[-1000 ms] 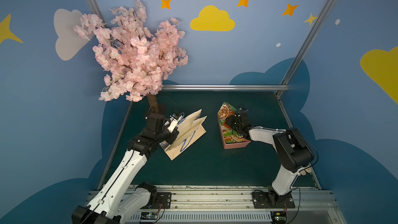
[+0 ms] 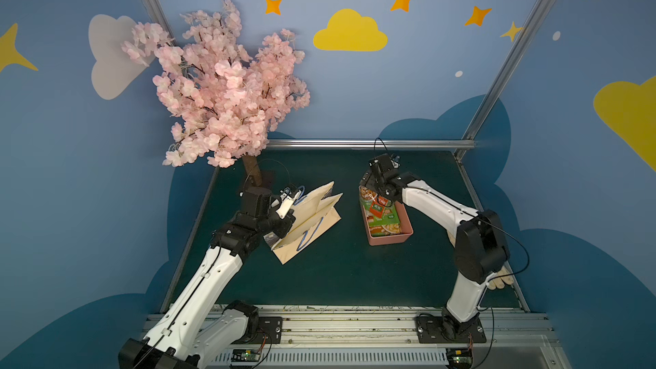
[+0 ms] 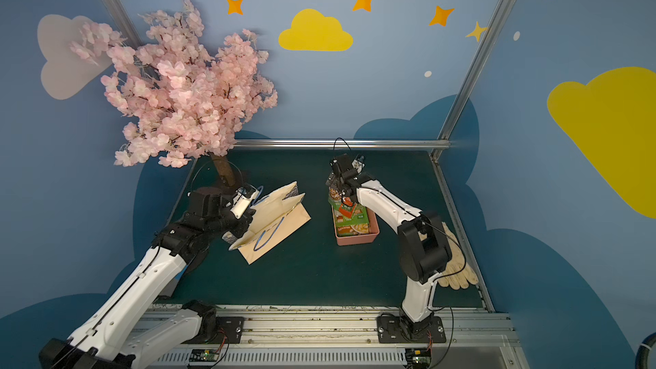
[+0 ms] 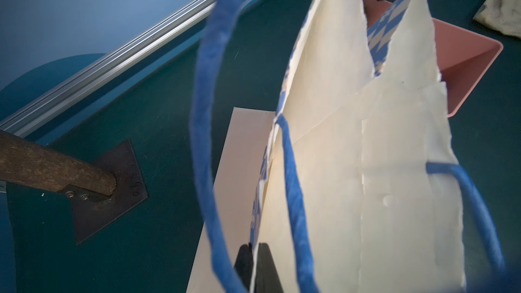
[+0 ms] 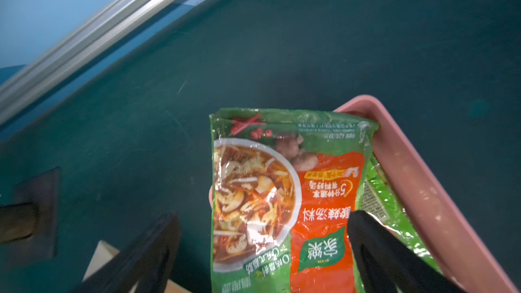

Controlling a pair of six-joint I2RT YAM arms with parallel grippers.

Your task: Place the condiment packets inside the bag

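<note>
The paper bag (image 2: 311, 225), cream inside with blue handles (image 4: 295, 211), stands on the table with its mouth spread. My left gripper is shut on the bag's thin edge, one finger on each side. Condiment packets lie in the pink bin (image 2: 393, 239). A green and red packet (image 5: 325, 184) with a noodle-bowl picture is on top, sticking out past the bin's far end. Above it my right gripper stands open, its fingers (image 5: 154, 252) spread wide on either side of the packet. Another green packet (image 5: 393, 211) shows underneath.
A blossom tree (image 2: 232, 89) rises behind the left arm, its base plate (image 4: 108, 190) near the bag. Pale gloves (image 3: 459, 270) lie at the table's right edge. Bare table separates bag and bin.
My right gripper has moved towards the far left, from the bin's right side to its far end, now covering part of the top packet. The left arm and the bag have hardly moved.
</note>
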